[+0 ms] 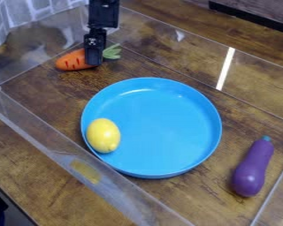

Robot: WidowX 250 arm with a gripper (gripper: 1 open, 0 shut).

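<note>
My black gripper (pixel 95 55) is low at the upper left, its fingertips down at an orange toy carrot (pixel 73 60) with a green top, whose middle it partly covers; whether anything is between the fingers is hard to see. A blue plate (pixel 168 119) lies in the centre, with a yellow lemon (pixel 103 135) on its left part. A purple eggplant (pixel 250 172) lies at the lower right.
Clear plastic walls run along the left and lower edges of the wooden surface (pixel 179 48). The carrot lies behind the left part of the plate, and the eggplant lies to the right of the plate.
</note>
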